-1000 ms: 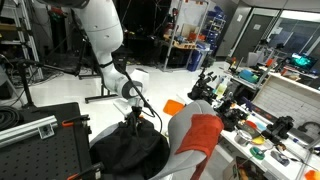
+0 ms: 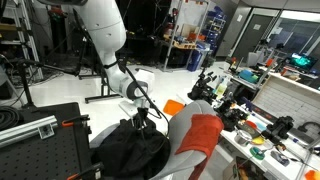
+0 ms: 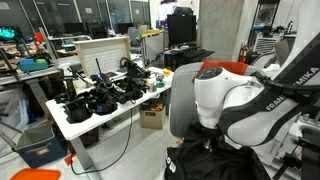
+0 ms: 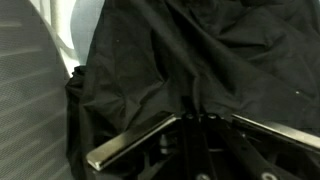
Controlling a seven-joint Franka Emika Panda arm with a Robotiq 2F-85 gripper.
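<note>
A large black cloth (image 2: 125, 150) is draped over the seat of a chair and rises in folds towards my gripper (image 2: 140, 120). In the wrist view the cloth (image 4: 240, 60) fills most of the picture, and its folds run together at the gripper. The fingers are shut there, with dark fabric gathered at the tips. The fingertips are dark against the cloth, so the exact grip is hard to make out. Exterior view 2 shows the cloth (image 3: 215, 160) peaking just beneath the white arm.
The grey chair back (image 2: 178, 130) with a red cloth (image 2: 202, 132) over it stands close on the right. Behind are tables with black equipment (image 3: 100, 95) and a cardboard box (image 3: 151, 115). Clear floor (image 3: 125, 150) lies beside the chair.
The arm and gripper have shifted slightly to the right in exterior view 1. The top of the black cloth looks a little different in shape.
</note>
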